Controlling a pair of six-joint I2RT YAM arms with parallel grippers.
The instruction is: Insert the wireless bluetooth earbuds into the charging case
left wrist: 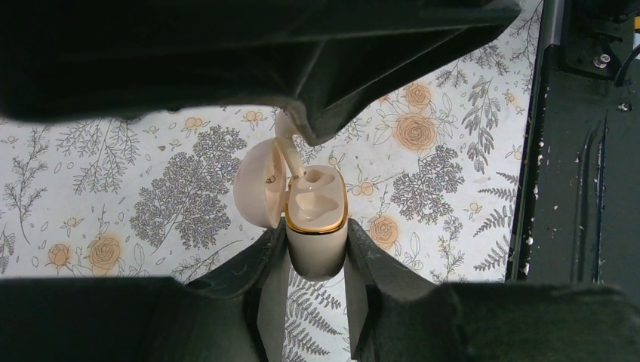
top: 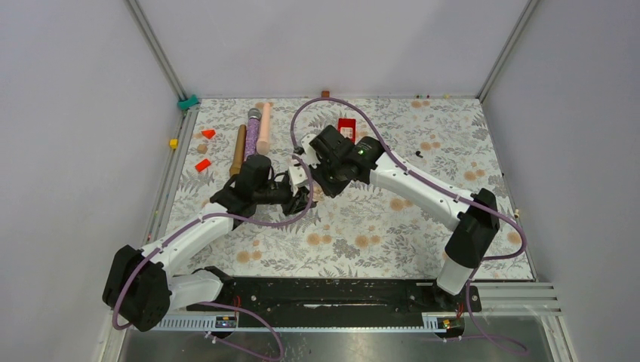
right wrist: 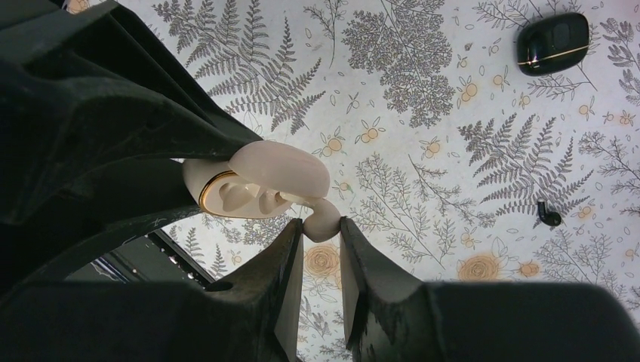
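The cream charging case, lid open, is gripped by my left gripper, upright in the left wrist view with empty-looking moulded wells facing up. My right gripper is shut on a cream earbud, held right beside the case's open lid and wells; in the left wrist view the earbud's stem shows between the lid and the wells, its head partly hidden by the dark gripper body. In the top view both grippers meet over the middle of the mat, the case largely hidden.
A black case and a small black earbud lie on the floral mat. A red item, rods and small blocks sit toward the back and left. The front of the mat is clear.
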